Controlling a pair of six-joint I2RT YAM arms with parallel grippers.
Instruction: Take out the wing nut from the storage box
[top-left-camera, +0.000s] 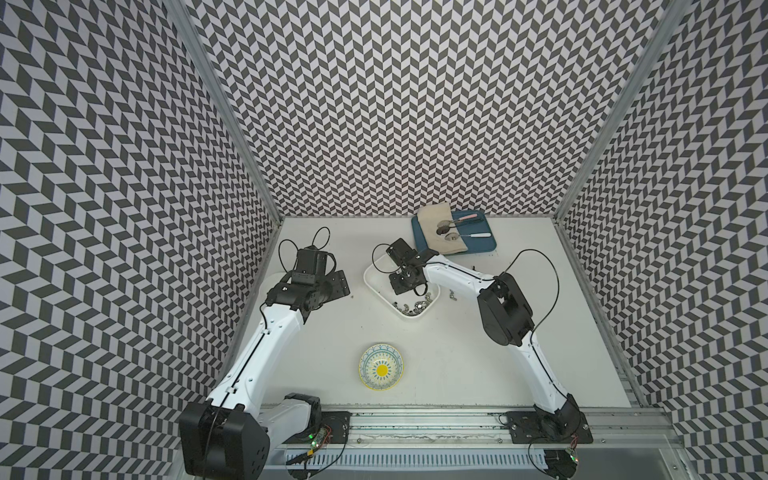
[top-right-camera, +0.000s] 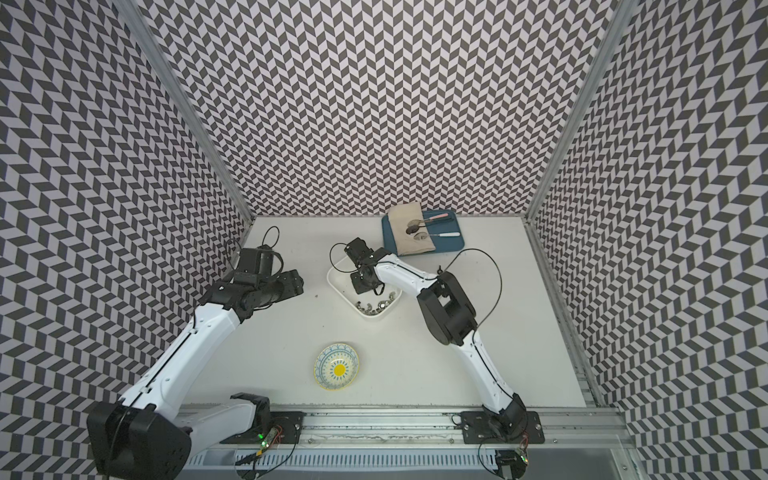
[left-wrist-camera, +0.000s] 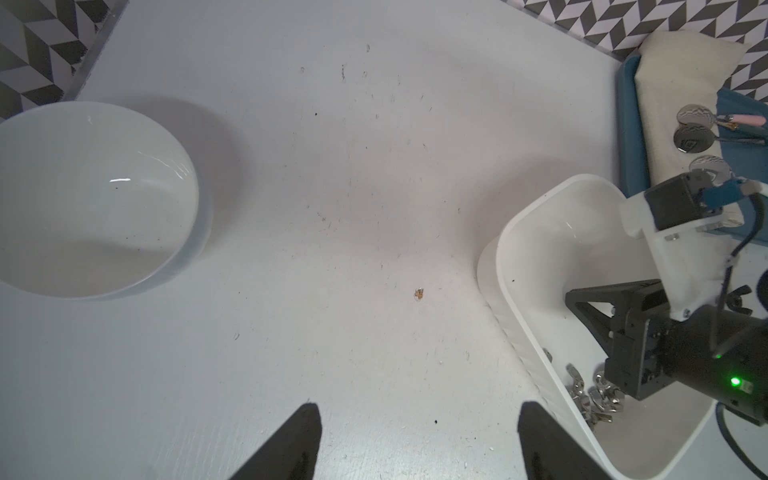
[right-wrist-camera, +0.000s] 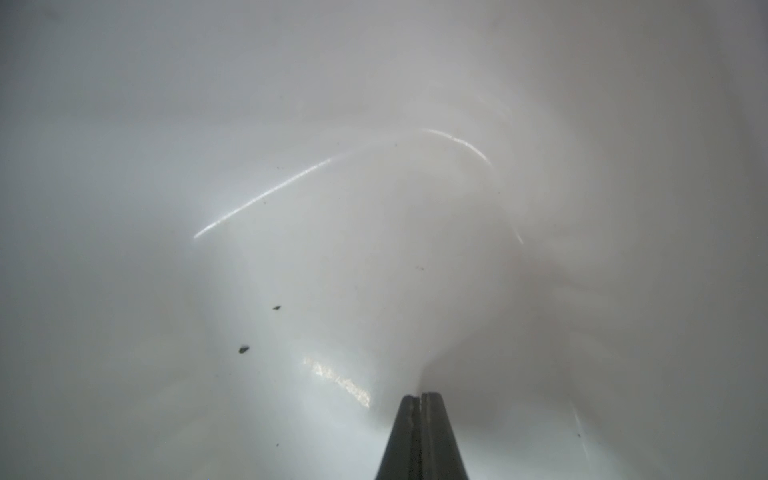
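Note:
The white storage box (left-wrist-camera: 512, 320) holds silver wing nuts (left-wrist-camera: 600, 396) at its near end. My right gripper is inside the box over the bare far part of its floor, fingertips together, with nothing visible between them. Other wing nuts (top-left-camera: 453, 294) lie on the table right of the box. My left gripper hangs over the table left of the box; its two fingertips stand apart in its wrist view, with bare table between them, and it holds nothing.
A white bowl (left-wrist-camera: 96, 200) stands at the left, a patterned bowl (top-left-camera: 381, 360) at the front middle. A blue tray (top-left-camera: 484, 244) with cloth (top-left-camera: 432, 216) and spoons is at the back right. The table between the bowls and box is clear.

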